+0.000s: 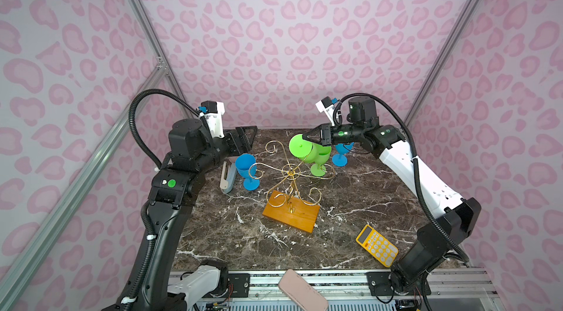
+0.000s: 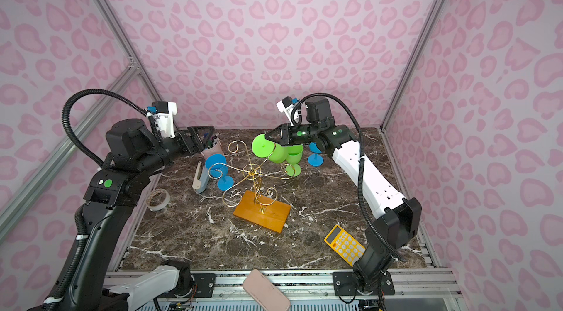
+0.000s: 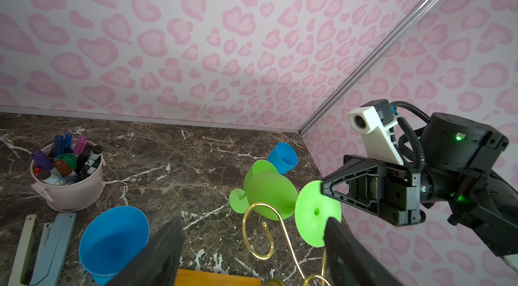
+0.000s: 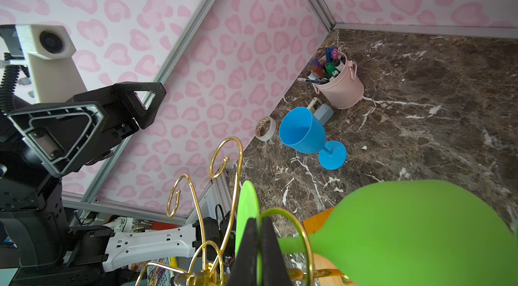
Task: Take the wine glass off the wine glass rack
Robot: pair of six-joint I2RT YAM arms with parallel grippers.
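A green wine glass (image 1: pixel 302 146) lies tilted at the upper right branch of the gold rack (image 1: pixel 291 175), which stands on a wooden block (image 1: pixel 290 217). My right gripper (image 1: pixel 309 136) is shut at that glass's foot disc; in the right wrist view the disc (image 4: pixel 247 199) sits right beside the finger tips, and I cannot tell whether its thin rim is between them. My left gripper (image 1: pixel 247 138) stands open above the rack's left side, with nothing between its fingers.
A second green glass (image 1: pixel 319 167) stands behind. Blue glasses (image 1: pixel 246 167) (image 1: pixel 340 158) stand left and back right. A pen bucket (image 4: pixel 341 89), stapler-like tool (image 1: pixel 228 177), tape roll (image 2: pixel 158 205) and calculator (image 1: pixel 376 245) surround the rack. The front of the table is mostly clear.
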